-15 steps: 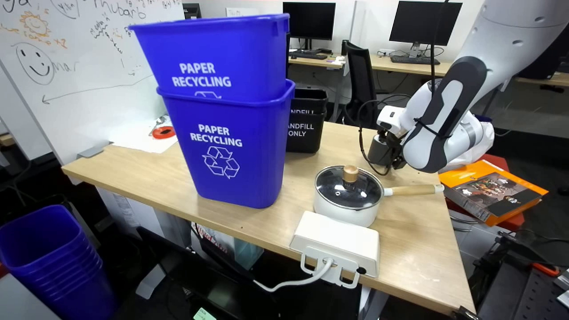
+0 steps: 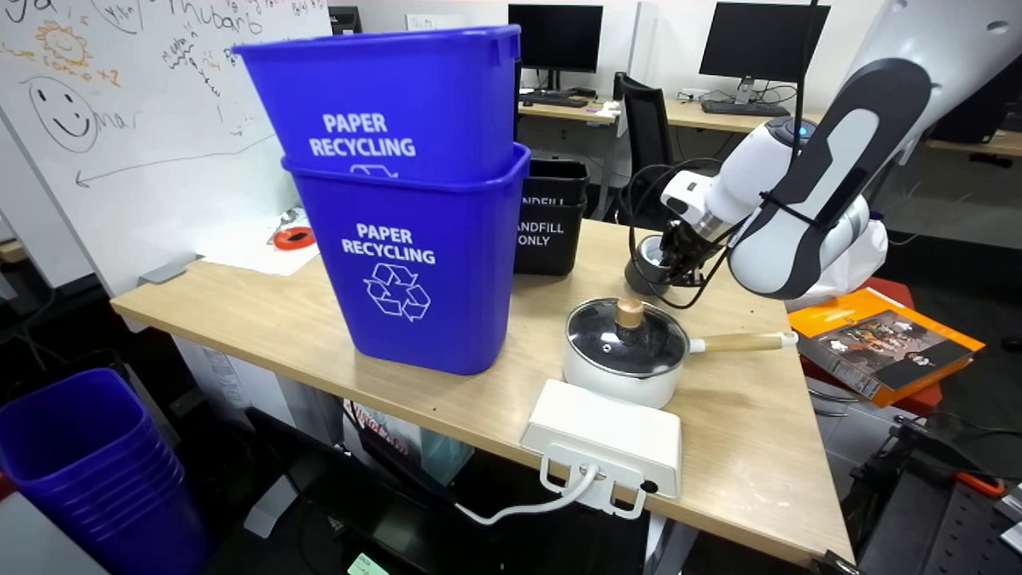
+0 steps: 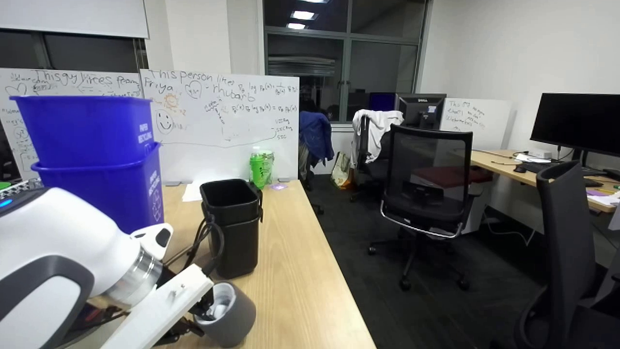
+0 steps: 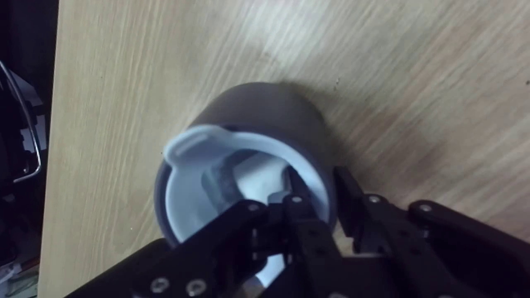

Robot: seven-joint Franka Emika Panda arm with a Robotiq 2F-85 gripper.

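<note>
A dark grey cup [image 4: 263,106] with a pale interior and a small spout leans at a tilt on the table, its mouth toward my arm. My gripper straddles the cup's wall: one finger is inside the mouth, the other outside along the rim. The fingers stand partly open, with the cup's wall gripped between them, holding the cup. Something white [image 4: 261,176] lies inside the cup. Exterior view 2 shows the tilted cup [image 3: 229,317] below my wrist, the fingers partly hidden. In exterior view 1 the cup [image 2: 643,275] sits behind the pot.
A white pot [image 2: 623,378] with a glass lid and wooden handle stands nearer the front. Stacked blue recycling bins [image 2: 431,259] and black landfill bins [image 2: 551,220] occupy the left and back. A white box [image 2: 604,431] sits at the front edge. Bare table lies right of the pot.
The gripper and wrist have shifted left in exterior view 1. The cup, upright a second ago, has moved left with them and now leans, its mouth turned toward the arm.
</note>
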